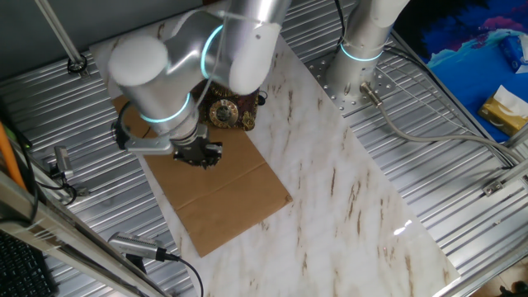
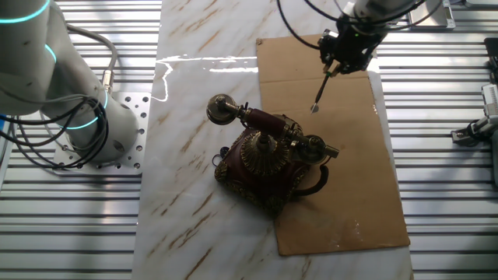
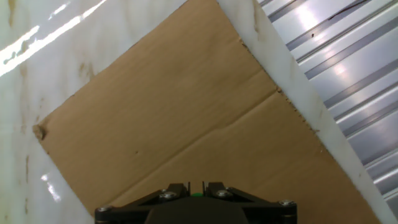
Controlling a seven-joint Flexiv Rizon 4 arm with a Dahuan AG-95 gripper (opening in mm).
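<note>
Above the brown cardboard sheet (image 1: 231,194) is my gripper (image 1: 200,155), its fingertips near each other. In exterior view 2 a thin dark stick (image 2: 320,90) with a pale tip slants down from my gripper (image 2: 336,66), which appears shut on it. At the bottom of the wrist view the fingers (image 3: 214,188) stand close together, with a bit of green between them. The stick's length is hidden there. An ornate dark red and brass telephone (image 2: 264,159) stands partly on the cardboard, its handset (image 2: 268,123) on top. In exterior view 1 the arm partly covers the telephone (image 1: 227,113).
A marble-patterned board (image 1: 330,190) lies under the cardboard, clear over much of its length. Slatted metal surfaces (image 1: 99,214) flank it. A silver device with a cable (image 1: 136,246) sits near the board's edge. A tissue box (image 1: 505,111) is far right.
</note>
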